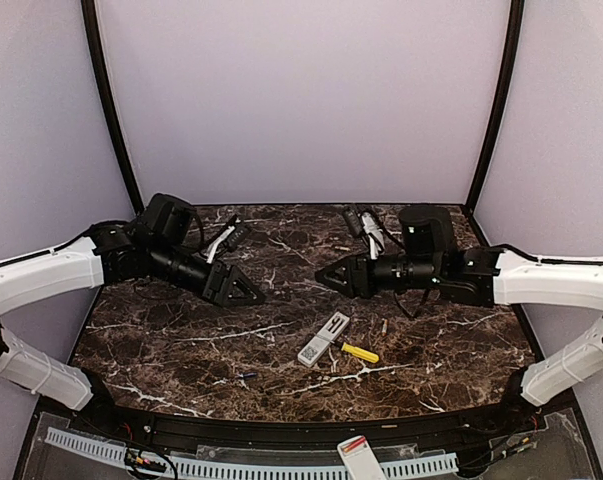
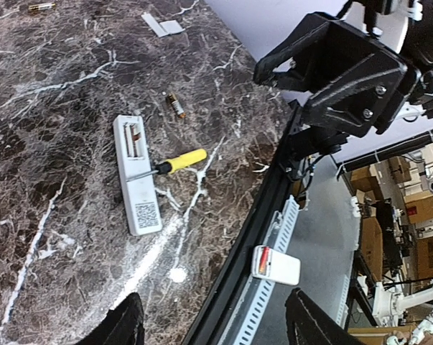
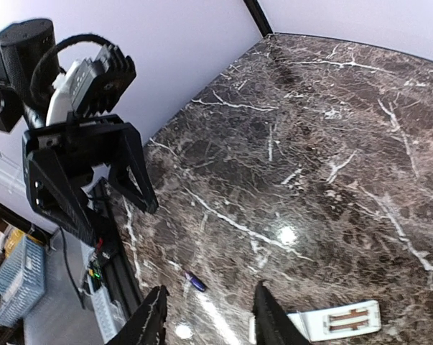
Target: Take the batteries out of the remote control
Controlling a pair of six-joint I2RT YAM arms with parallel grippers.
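A white remote (image 1: pixel 359 462) lies beyond the table's front edge, by the perforated rail, with red showing in its end; the left wrist view also has this remote (image 2: pixel 281 267). A second white remote (image 2: pixel 140 190) lies on the marble table, its compartment uncovered and at least one battery (image 2: pixel 136 136) inside. My left gripper (image 1: pixel 243 292) hangs above the table, left of the second remote; it is open and empty. Up and slightly right of that remote, my right gripper (image 1: pixel 333 282) is likewise open with nothing between its fingers.
A yellow-handled screwdriver (image 2: pixel 182 161) rests with its shaft over the second remote. Loose batteries lie about, one dark blue (image 3: pixel 195 281) and one brownish (image 2: pixel 176 106). White pieces (image 2: pixel 161 25) lie farther off. The table's left side is mostly clear.
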